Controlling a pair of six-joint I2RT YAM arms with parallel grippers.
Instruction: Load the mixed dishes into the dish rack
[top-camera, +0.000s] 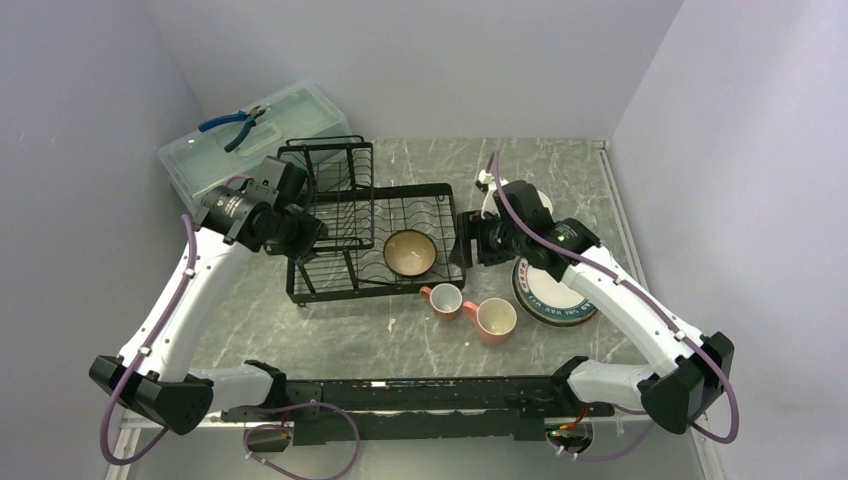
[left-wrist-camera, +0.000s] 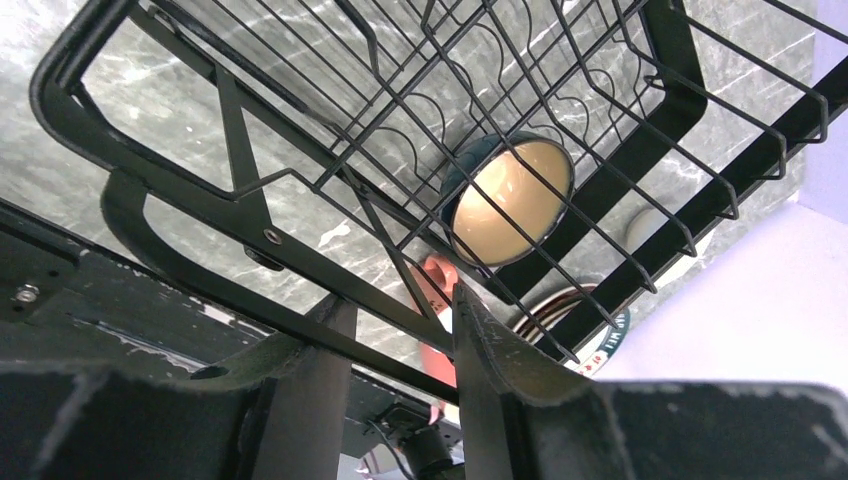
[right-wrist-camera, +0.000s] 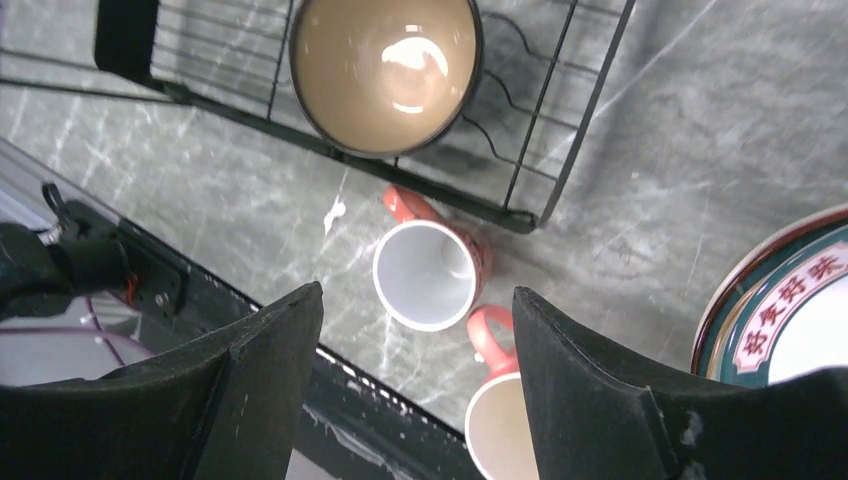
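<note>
A tan bowl (top-camera: 410, 253) (left-wrist-camera: 500, 200) (right-wrist-camera: 385, 70) lies in the black dish rack's lower tray (top-camera: 355, 291). My left gripper (top-camera: 312, 248) is at the rack's upper tier, its fingers around the near frame bar. My right gripper (top-camera: 470, 240) hangs part open beside the rack's right end, with nothing visible in it, above the cups. A small pink cup (top-camera: 446, 299) (right-wrist-camera: 425, 275) and a pink mug (top-camera: 494, 320) (right-wrist-camera: 500, 425) stand in front of the rack. Stacked plates (top-camera: 550, 290) (right-wrist-camera: 790, 320) lie at the right.
A translucent bin (top-camera: 190, 160) with blue pliers (top-camera: 235, 125) on it stands behind the rack at the left. Walls enclose the back and both sides. The front left counter is clear.
</note>
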